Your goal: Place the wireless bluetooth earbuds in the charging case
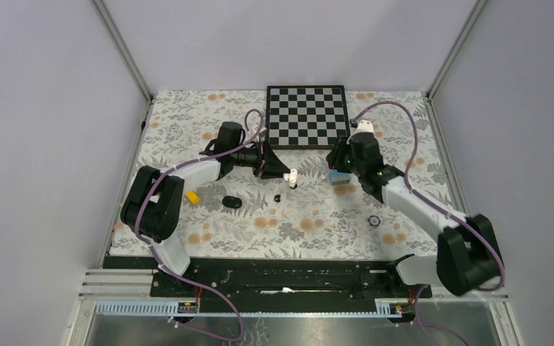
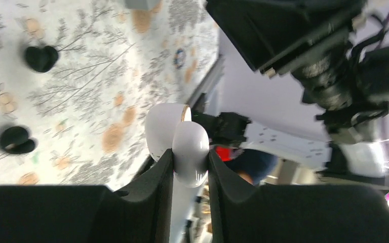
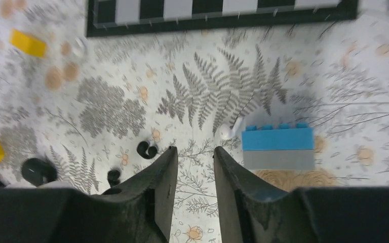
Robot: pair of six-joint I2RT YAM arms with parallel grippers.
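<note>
The white charging case (image 2: 191,152) is pinched in my left gripper, its lid apparently hinged open. From the top view, this case (image 1: 291,177) is near the table's middle, above the cloth. Its inside cannot be made out. My right gripper is open and empty, above the cloth to the case's right. A white earbud (image 3: 225,132) lies beside the blue and grey block, a little beyond and right of the open fingers. Farther left a small pale blurred thing (image 3: 79,48) shows; I cannot tell what it is.
Next to the earbud is the blue-topped grey block (image 3: 278,149). A chessboard (image 1: 307,115) occupies the back. Small black objects (image 1: 278,197), a black oval object (image 1: 232,202) and a yellow block (image 1: 192,197) lie around; the front middle of the cloth is mostly clear.
</note>
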